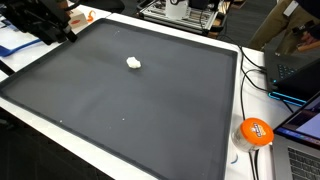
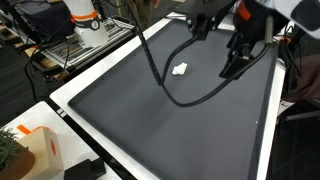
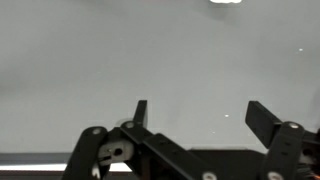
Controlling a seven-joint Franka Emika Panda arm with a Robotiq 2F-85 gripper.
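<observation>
A small white crumpled item lies on the dark grey board, toward the board's far side. The same white item shows beyond the hanging cable in the second exterior view, and a sliver of it is cut off at the top edge of the wrist view. My gripper is open, its two black fingers wide apart with only bare board visible between them. In the first exterior view the gripper is above the board's left end, apart from the white item.
An orange-lidded jar stands on the white table to the right, near a laptop. A black cable loops down from the arm over the board. Most of the board is clear.
</observation>
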